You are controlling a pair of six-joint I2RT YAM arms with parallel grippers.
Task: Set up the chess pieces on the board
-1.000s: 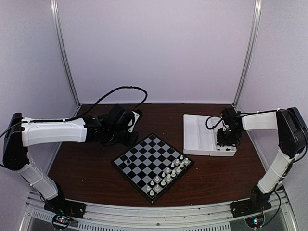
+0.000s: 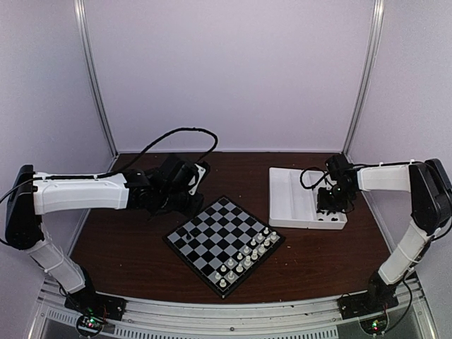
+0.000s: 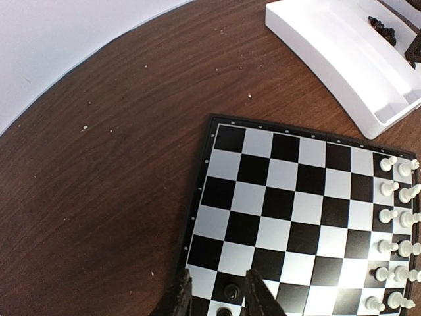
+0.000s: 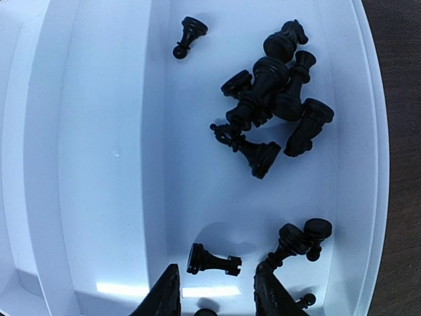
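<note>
The chessboard (image 2: 212,226) holds white pieces (image 3: 406,247) in rows along one side and two black pawns (image 3: 231,290) near the opposite edge. My left gripper hangs over that edge, part open, with nothing seen held. My right gripper stands open low over the white tray (image 2: 289,198). Below and ahead of it lie loose black pieces: a rook (image 4: 207,262) just beyond the fingertips, a bishop (image 4: 256,155), a pawn (image 4: 191,33) and a heap of larger pieces (image 4: 270,85).
The tray sits to the right of the board, its left compartment (image 4: 99,164) empty. Bare wooden table (image 3: 99,164) surrounds the board, and pale walls close in the back and sides.
My right arm has shifted very slightly at the tray. The left arm and the board look unchanged.
</note>
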